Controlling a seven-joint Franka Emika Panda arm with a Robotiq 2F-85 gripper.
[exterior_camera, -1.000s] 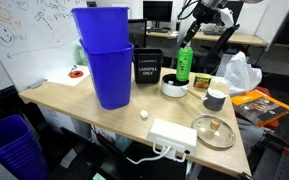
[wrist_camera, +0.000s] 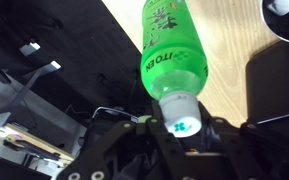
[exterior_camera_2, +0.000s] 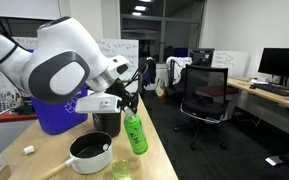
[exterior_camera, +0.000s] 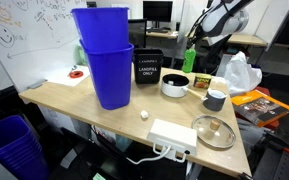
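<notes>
A green bottle [exterior_camera_2: 135, 133] hangs upright or slightly tilted below my gripper [exterior_camera_2: 130, 108], which is shut on its top end. The wrist view shows the bottle [wrist_camera: 172, 52] with its white cap [wrist_camera: 181, 114] toward the fingers. From the front side, the bottle [exterior_camera: 190, 60] appears at the far end of the table, behind the white pot [exterior_camera: 174, 85]. The dark fingers largely blend together in the wrist view, so their exact contact with the neck is hard to make out.
Tall blue bins [exterior_camera: 111, 60] and a black landfill box [exterior_camera: 147, 67] stand left of the bottle. A yellow can [exterior_camera: 205, 81], a mug [exterior_camera: 214, 100] and a glass pot lid [exterior_camera: 216, 132] occupy the table's right side. Bare wood [exterior_camera: 154, 125] lies in front of the pot.
The bottle has moved back, away from above the pot. It came slightly lower. The arm moved with it.
</notes>
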